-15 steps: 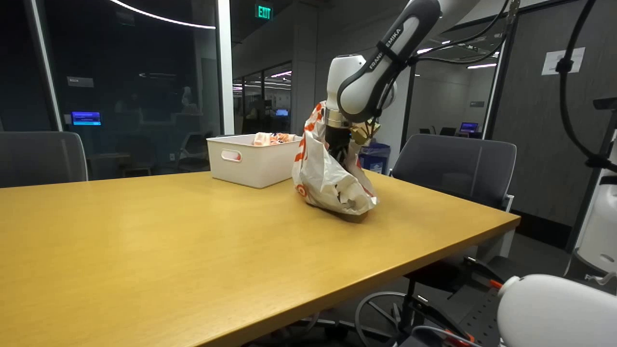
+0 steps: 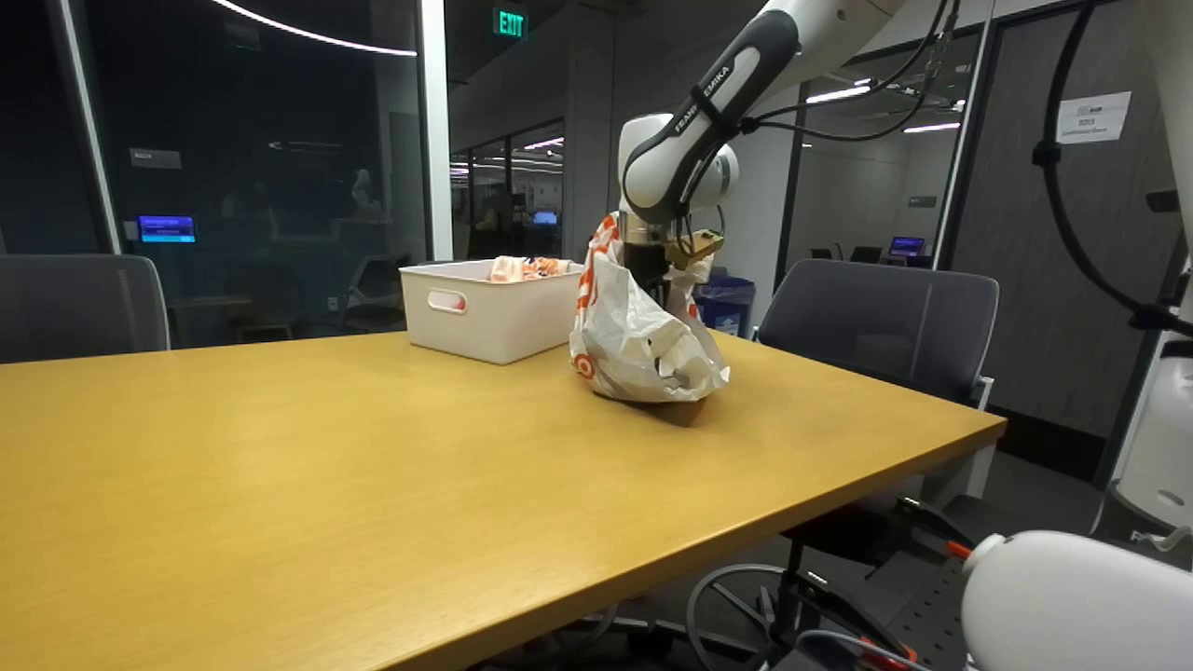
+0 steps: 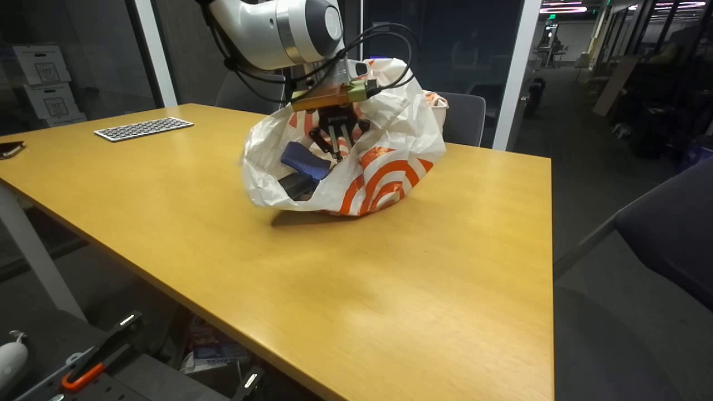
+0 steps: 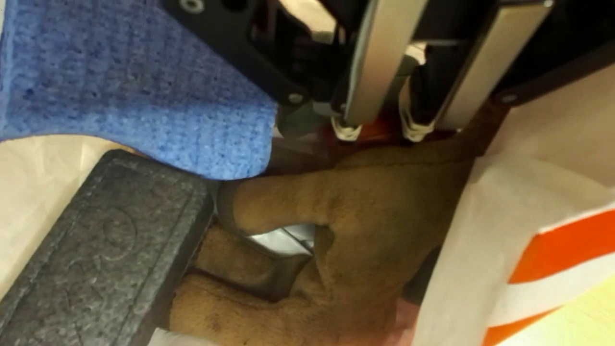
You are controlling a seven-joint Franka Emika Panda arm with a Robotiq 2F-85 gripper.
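Observation:
A white plastic bag with an orange target pattern (image 3: 391,170) lies slumped on the table, its mouth toward the second exterior view. Inside, the wrist view shows a brown glove-like item (image 4: 369,219), a dark grey block (image 4: 109,248) and a blue textured cloth or sponge (image 4: 138,86). My gripper reaches into the bag, pointing down just beyond the brown item. Its fingers (image 4: 383,57) stand part way apart, and nothing is clearly held between them. What lies directly under the tips is dark and hard to make out.
Beside the bag stands a white bin (image 2: 486,319) with patterned cloth (image 2: 526,268) inside. A keyboard (image 3: 143,128) lies at the table's far side. Much of the wooden table (image 2: 302,470) is bare. Bag walls surround the gripper closely.
The arm and wrist have shifted left in the first exterior view, and the hand's tilt has changed. The bag's upper part has shifted slightly; the bin has stayed put.

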